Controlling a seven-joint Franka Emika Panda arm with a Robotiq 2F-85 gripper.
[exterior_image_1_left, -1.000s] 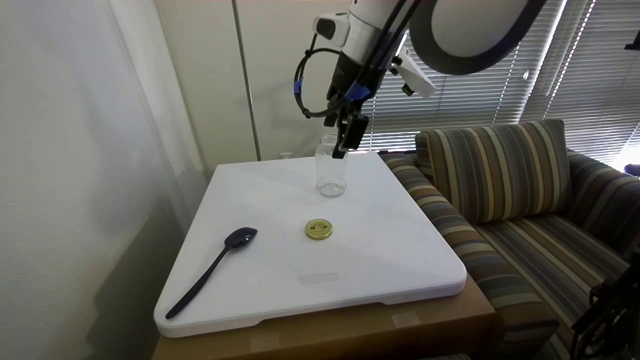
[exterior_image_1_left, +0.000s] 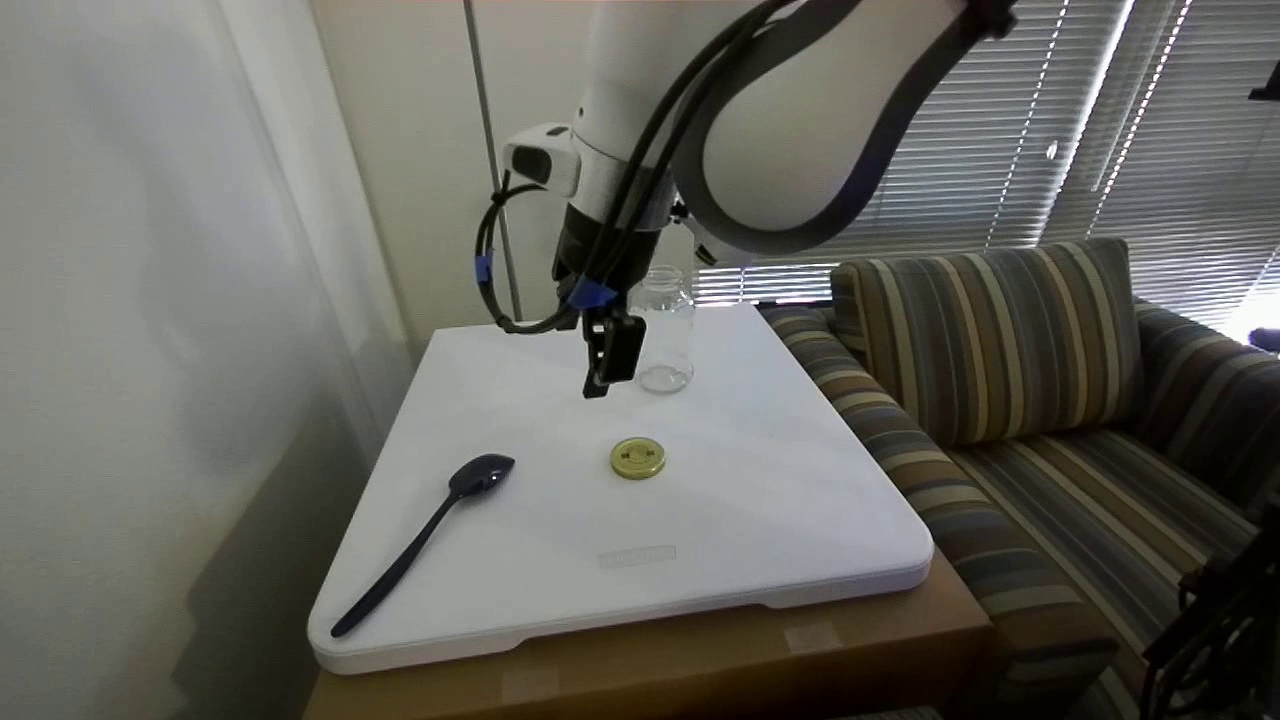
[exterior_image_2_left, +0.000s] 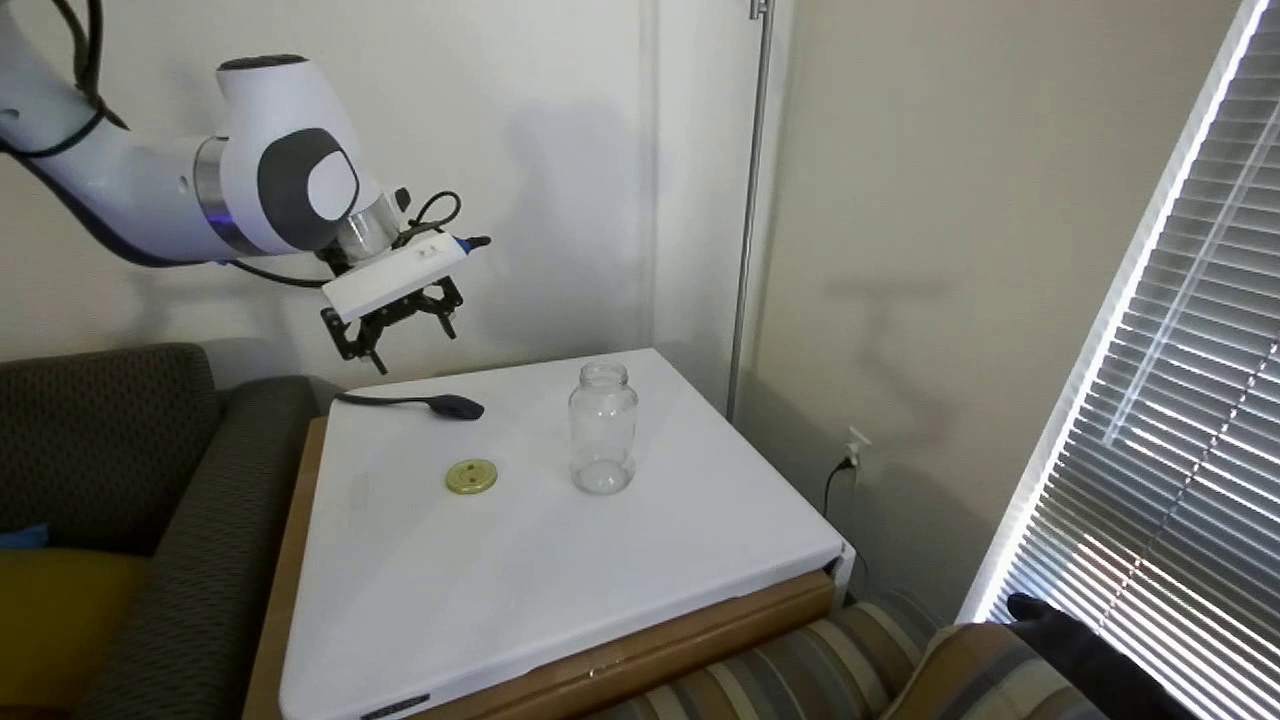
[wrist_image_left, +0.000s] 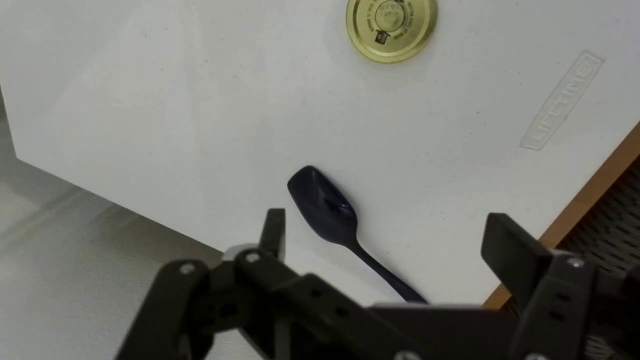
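A dark spoon (exterior_image_1_left: 422, 540) lies flat on the left side of the white table, its bowl (wrist_image_left: 324, 207) and part of its handle showing between my fingers in the wrist view. My gripper (exterior_image_2_left: 417, 350) hangs in the air above the tabletop with its fingers wide apart and nothing between them. In the wrist view one finger (wrist_image_left: 274, 234) is left of the spoon and the other finger (wrist_image_left: 510, 252) is to its right. A gold lid (exterior_image_1_left: 637, 457) rests flat near the middle of the table. The clear glass jar (exterior_image_2_left: 602, 430) stands upright and uncapped.
The white table (exterior_image_1_left: 768, 504) is bare apart from the spoon, lid and jar. A wall (exterior_image_1_left: 156, 360) runs close along the spoon's side. On the opposite side stands a striped armchair (exterior_image_1_left: 996, 348).
In exterior view 1 my arm and gripper have moved left and lower, toward the spoon's side. The spoon, lid and jar have stayed in place.
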